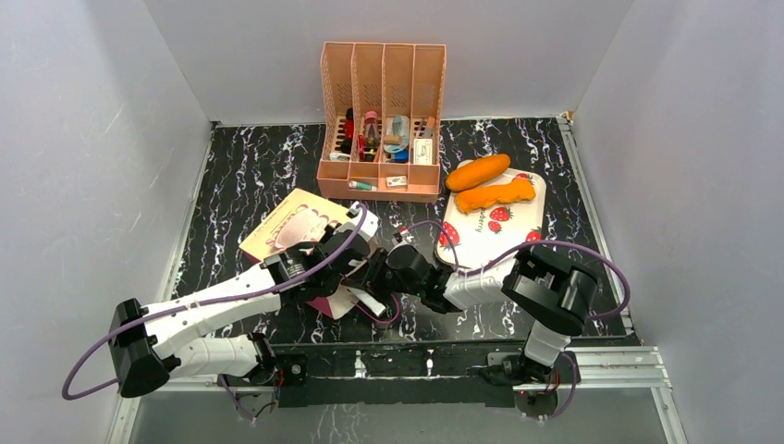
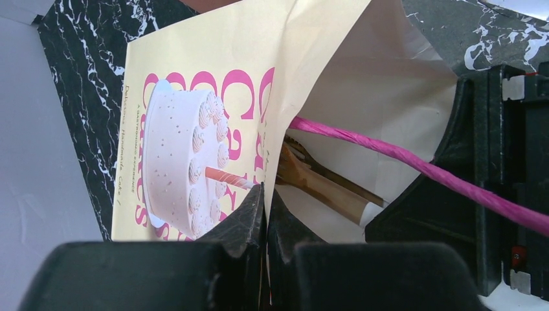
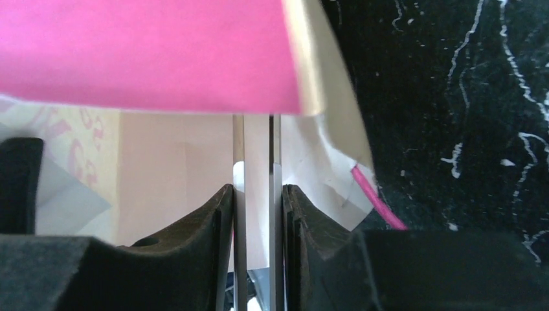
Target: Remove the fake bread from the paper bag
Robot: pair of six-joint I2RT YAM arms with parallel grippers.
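Note:
The cream-and-pink paper bag (image 1: 282,222) lies on the left of the table, its printed side (image 2: 168,58) up. My left gripper is shut on the edge of its mouth, beside the pink rope handle. My right gripper is inside or at the bag's mouth, its fingers close together, holding a pair of tongs between them. A brown shape is visible inside the bag in the left wrist view; it is the brown tips of the tongs.
A white strawberry tray (image 1: 481,240) at the right holds two orange fake breads (image 1: 476,171). A pink divided organizer (image 1: 379,176) with small items stands at the back. Both arms crowd the front centre.

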